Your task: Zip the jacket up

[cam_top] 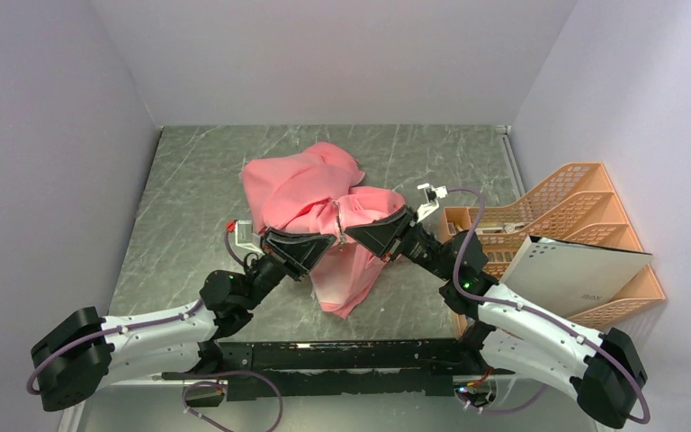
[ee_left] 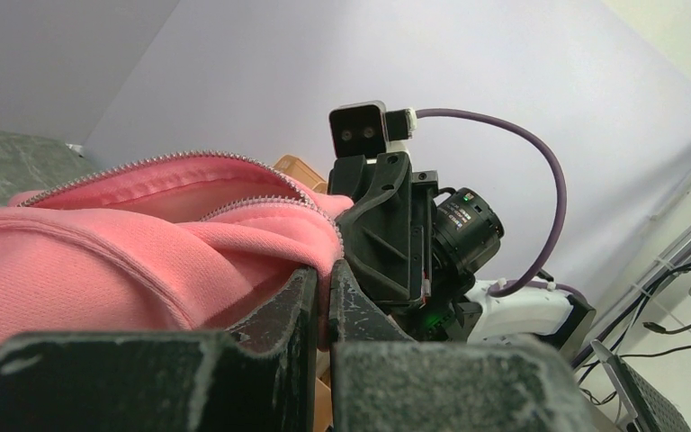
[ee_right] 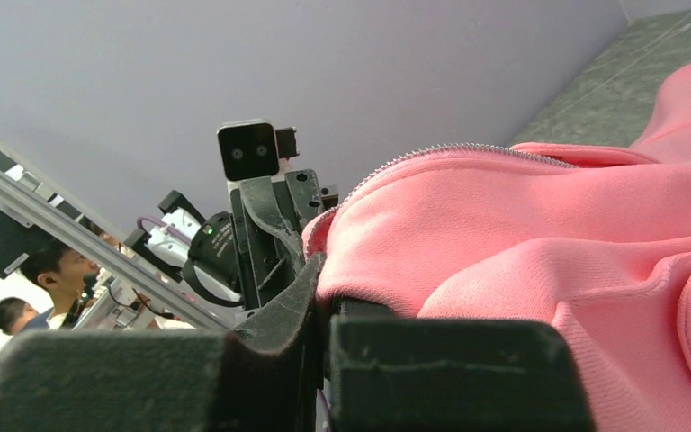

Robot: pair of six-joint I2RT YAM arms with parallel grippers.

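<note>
The pink jacket [cam_top: 306, 184] lies crumpled on the grey table, its metal zipper [cam_top: 338, 216] running down toward the gap between the two grippers. Its two toothed edges [ee_left: 193, 155] spread apart in the left wrist view and converge near the fingertips. My left gripper [cam_top: 331, 239] is shut on the jacket, with a pink fold pinched between its fingers. Facing it closely, my right gripper [cam_top: 351, 234] is shut at the zipper. In the right wrist view, jacket cloth [ee_right: 396, 243] covers part of its fingertips, and whether anything is pinched there stays hidden. The zipper's slider cannot be made out.
An orange basket [cam_top: 625, 225] stands at the right, with a white folder [cam_top: 576, 274] leaning in it, close to the right arm. Bare table [cam_top: 189, 198] is free to the left of the jacket and behind it.
</note>
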